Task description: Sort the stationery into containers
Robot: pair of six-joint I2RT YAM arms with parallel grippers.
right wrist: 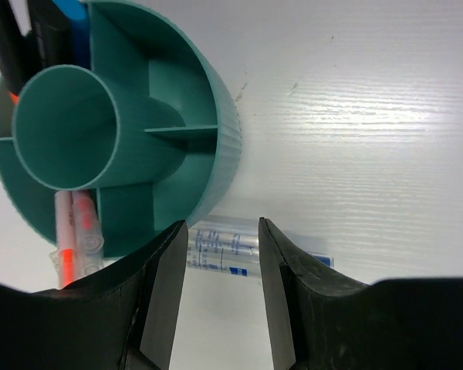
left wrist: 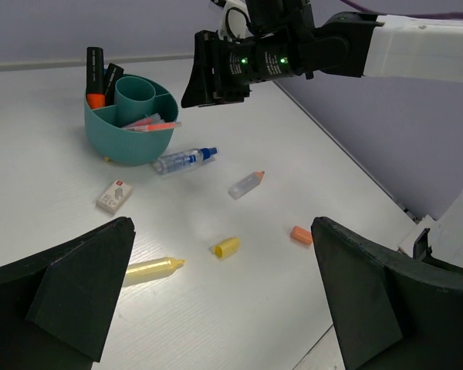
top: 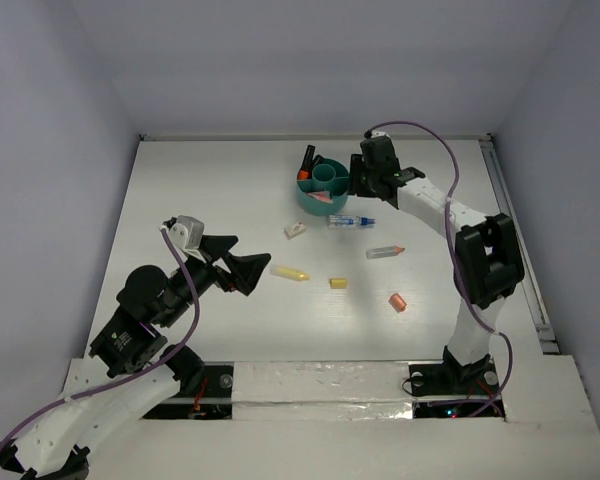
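Observation:
A teal divided holder (left wrist: 108, 135) holds dark markers (left wrist: 95, 77) and pinkish pens (right wrist: 65, 231). My right gripper hangs at its right side; its fingertips are close together, and what is between them cannot be seen. A clear blue-capped tube (right wrist: 224, 251) lies beside the holder, below that gripper. On the table lie a grey pencil-shaped piece (left wrist: 245, 185), a yellow tube (left wrist: 150, 270), a yellow cap (left wrist: 226, 247), an orange piece (left wrist: 300, 235) and an eraser (left wrist: 114, 196). My left gripper stands open at lower left, with nothing between its fingers.
The white table (top: 200, 180) is clear at its left and back left. Grey walls enclose it on the sides and back. A metal rail (top: 510, 210) runs along the right edge.

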